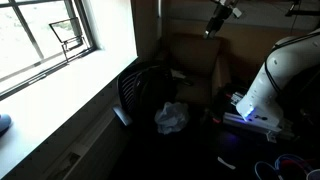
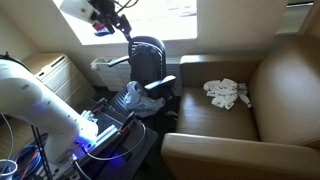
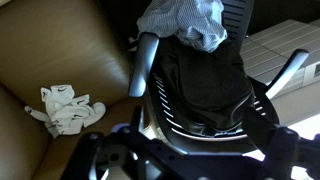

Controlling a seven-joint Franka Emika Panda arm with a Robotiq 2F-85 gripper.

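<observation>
My gripper is open high above the black chair, nothing seen between its fingers. In the second exterior view, the gripper hangs near the window, above the top of the chair. A pale, bunched cloth lies on the chair's seat; from the wrist it looks finely striped. Dark fabric shows within the chair's frame, though its edges are hard to make out. A crumpled white cloth rests on the brown sofa, well away from the gripper.
The chair's armrests stick up on both sides. Beside the chair runs a white window ledge. The sofa's thick arm stands toward the front, and loose cables lie near the robot's base.
</observation>
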